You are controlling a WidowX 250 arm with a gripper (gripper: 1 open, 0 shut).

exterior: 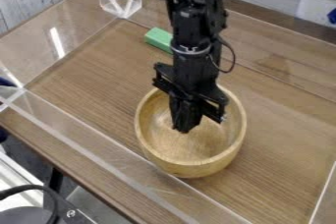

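The black robot arm reaches down from the top centre, and its gripper (184, 118) is down inside a tan round bowl (191, 156) in the middle foreground. The gripper looks shut, with nothing visible between its fingers. The arm hides part of the bowl's back rim and interior.
A small green block (157, 39) lies behind the arm to the left. A clear plastic container (118, 2) stands at the top left. A white object (317, 4) is at the top right corner. The wooden table (73, 71) has free room left and right of the bowl.
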